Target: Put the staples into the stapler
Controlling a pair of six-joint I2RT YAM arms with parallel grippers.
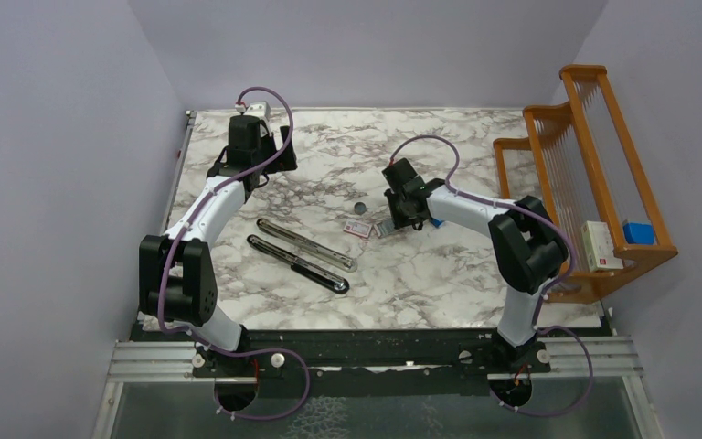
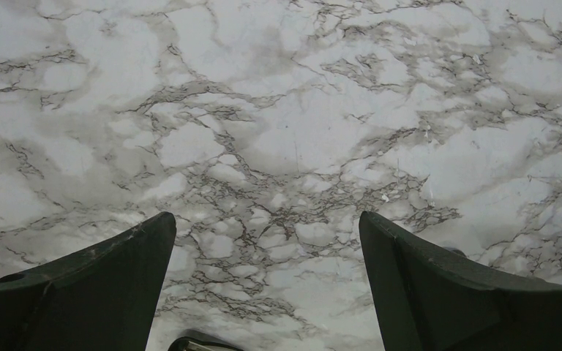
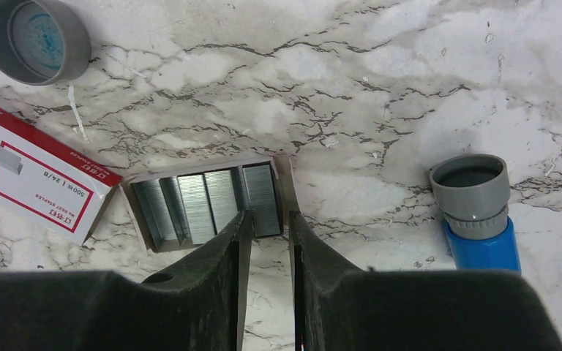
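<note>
The long metal and black stapler lies on the marble table in two near-parallel lengths, left of centre. In the right wrist view, an open tray of staples holds several grey strips, beside its red and white staple box. My right gripper is part open above the tray's right end. Its fingertips straddle the end staple strip and the tray's end wall; a narrow gap shows beside the right finger. Whether they touch the strip I cannot tell. My left gripper hangs open over bare marble at the far left, empty.
A grey round cap lies above the staple box. To the right of my right gripper is a blue and grey object. A wooden rack holding a white box and a blue box stands at the table's right. The table's back middle is clear.
</note>
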